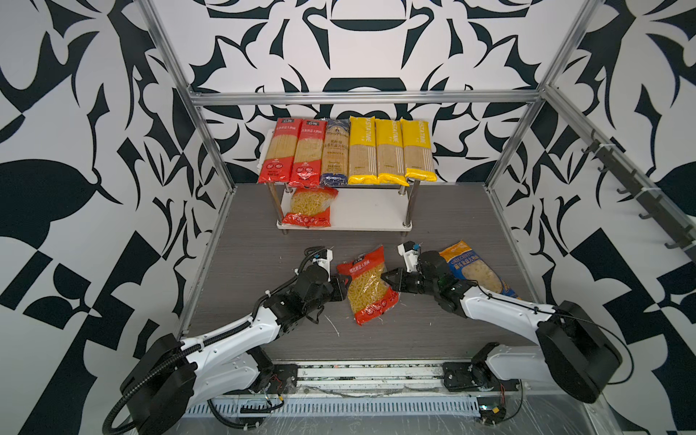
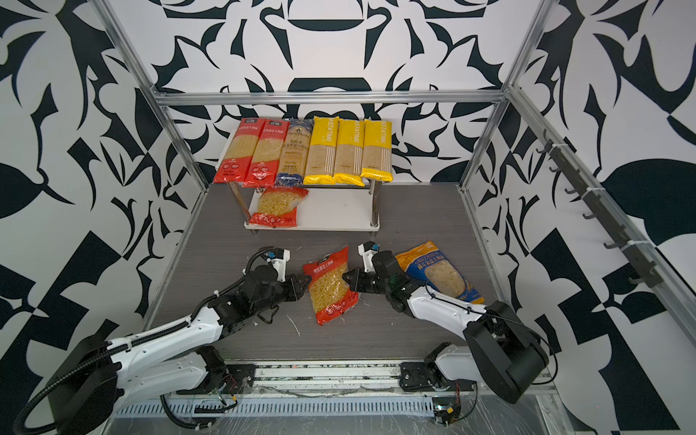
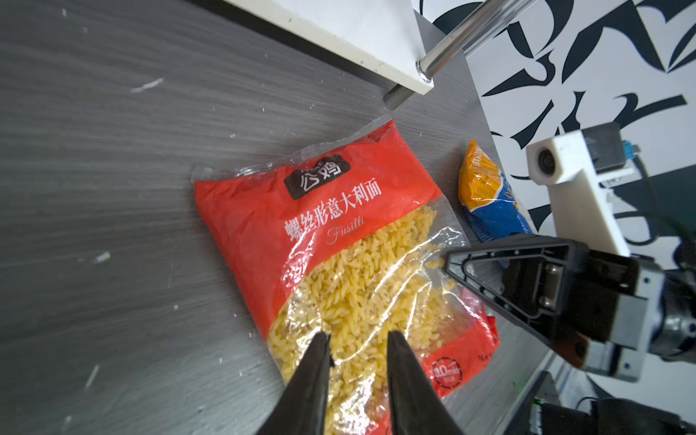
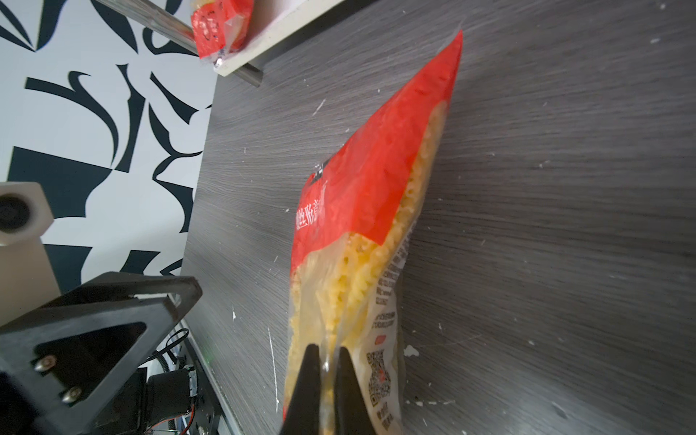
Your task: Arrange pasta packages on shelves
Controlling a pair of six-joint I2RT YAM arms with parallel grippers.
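Observation:
A red fusilli bag (image 1: 368, 286) lies on the table in front of the shelf, tilted up in the right wrist view (image 4: 362, 195). My left gripper is at its left edge, fingers part open over the bag. My right gripper is shut at the bag's right edge, with clear film visible at its fingertips; whether the film is pinched is hard to tell. Another red pasta bag (image 1: 309, 206) rests on the lower shelf's left. Red, brown and yellow spaghetti packs (image 2: 348, 152) line the top shelf.
A blue and orange pasta bag (image 2: 438, 272) lies right of my right gripper. The lower shelf (image 1: 369, 210) is bare in its middle and right. Table space (image 2: 203, 253) is clear at the left.

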